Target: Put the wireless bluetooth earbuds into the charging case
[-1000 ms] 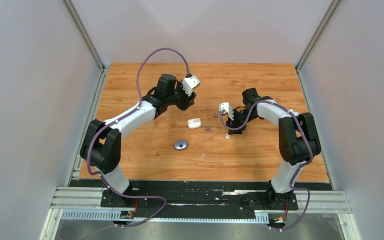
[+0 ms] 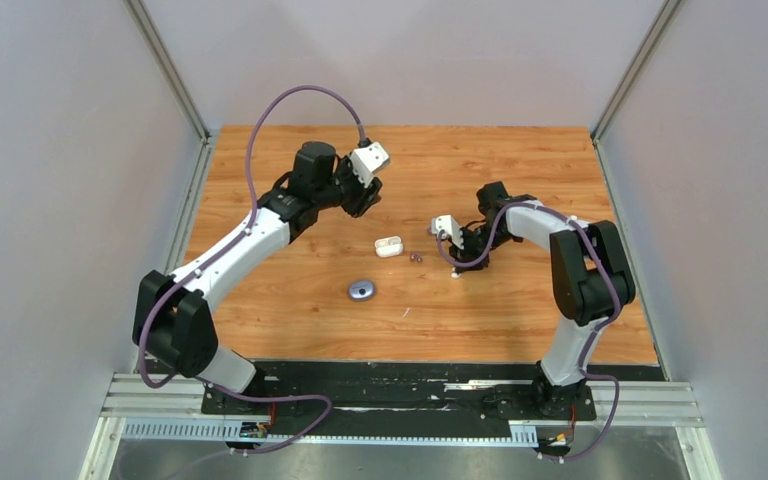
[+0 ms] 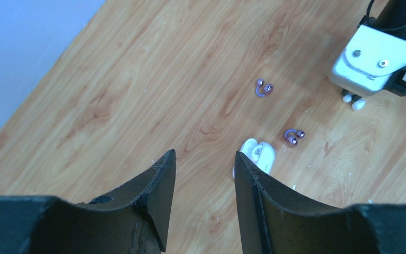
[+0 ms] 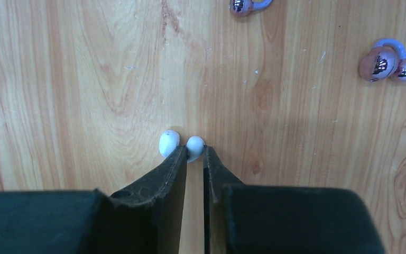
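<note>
The white charging case (image 2: 388,246) lies open mid-table; in the left wrist view the case (image 3: 264,157) is partly behind the fingers. My left gripper hangs above the table, fingers apart, with nothing between them. My right gripper is down at the table at a small white earbud (image 4: 195,144); its fingertips are close around it, whether gripping it I cannot tell. The earbud's other white end lies just beside the fingertips. Two purple-pink clip-shaped earbuds lie on the wood, one (image 4: 386,64) near the case, another (image 4: 240,6) farther off.
A silver oval object (image 2: 361,289) lies in front of the case. The wooden table (image 2: 290,310) is otherwise largely clear, with walls on the sides and at the back.
The left arm has pulled back up and to the left. My right gripper has moved slightly toward the front, down onto the white earbud.
</note>
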